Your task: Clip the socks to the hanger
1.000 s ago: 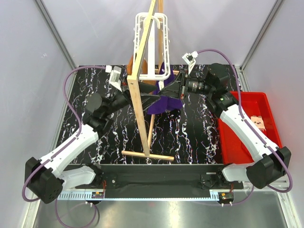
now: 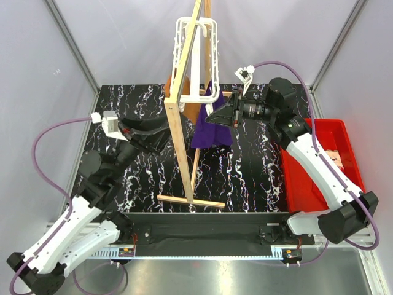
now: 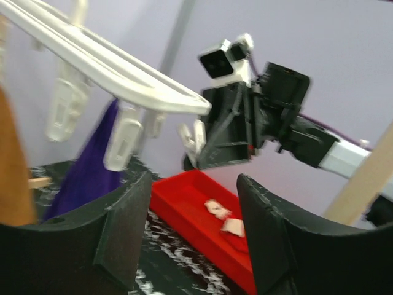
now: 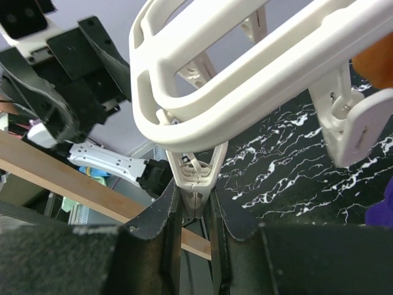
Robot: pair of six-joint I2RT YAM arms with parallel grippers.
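A white clip hanger (image 2: 195,61) hangs from the wooden stand. My right gripper is shut on a white clip (image 4: 196,175) at the hanger's near corner. From the hanger hangs a purple sock (image 2: 212,132), with an orange-brown sock (image 2: 191,112) on its other side; how each is held at the top is hidden. Left of the stand's upright, my left gripper (image 2: 164,133) is open. In its wrist view, nothing lies between the widely spaced fingers, and the hanger's clips (image 3: 123,141) are above and beyond them.
The wooden upright (image 2: 179,147) stands between my two grippers, its foot bar (image 2: 191,201) on the dark marbled surface. At the right, a red bin (image 2: 296,190) holds pale items (image 2: 334,158). The marbled surface right of the stand is clear.
My left gripper has drawn back leftward from the purple sock and past the upright. The purple sock hangs freely below the hanger. My right arm has stayed in place.
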